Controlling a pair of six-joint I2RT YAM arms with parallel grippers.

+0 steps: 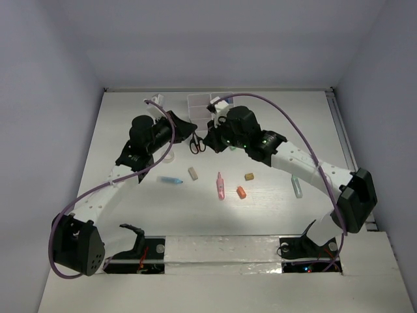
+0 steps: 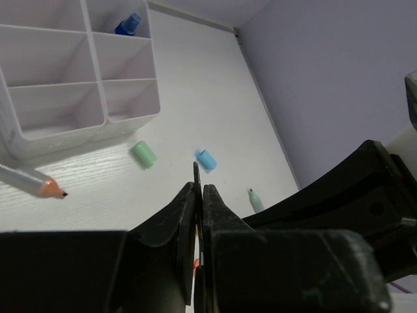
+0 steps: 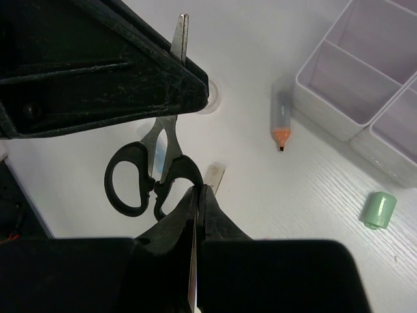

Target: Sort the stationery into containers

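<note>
Black-handled scissors (image 3: 180, 168) hang between the two arms above the table. My left gripper is shut on their blades; the tip (image 3: 180, 32) pokes out past its fingers in the right wrist view. My right gripper is shut on one handle loop. From above, both grippers meet just in front of the white compartment box (image 1: 197, 97), partly covering it. A blue item (image 2: 129, 25) lies in one back compartment. On the table are an orange-tipped marker (image 3: 281, 120), a green cap (image 3: 379, 210) and an eraser (image 3: 214, 175).
Below the arms lie a pink highlighter (image 1: 220, 187), a small orange piece (image 1: 241, 192), a yellow piece (image 1: 249, 177) and a blue marker (image 1: 171, 180). A green marker (image 1: 296, 186) is far right. A tape roll (image 3: 214, 99) is partly hidden.
</note>
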